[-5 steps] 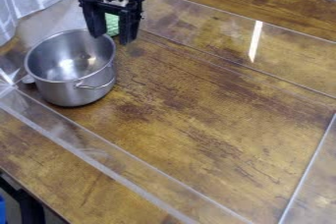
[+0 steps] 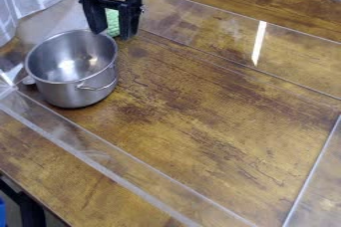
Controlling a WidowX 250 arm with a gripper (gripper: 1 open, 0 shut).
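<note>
My black gripper [image 2: 111, 24] hangs at the top left of the camera view, just behind a steel pot [image 2: 72, 70] with side handles. A green object [image 2: 115, 20] sits behind the gripper, partly hidden by it; I cannot tell what it is or whether the fingers touch it. The gripper's fingers point down, and whether they are open or shut is unclear.
The wooden table [image 2: 213, 112] is bare across its middle and right. Clear panels run along its edges. A pale curtain [image 2: 19, 2] hangs at the far left, and a dark strip lies at the top right.
My gripper has shifted slightly to the left over the last second. The pot looks unmoved.
</note>
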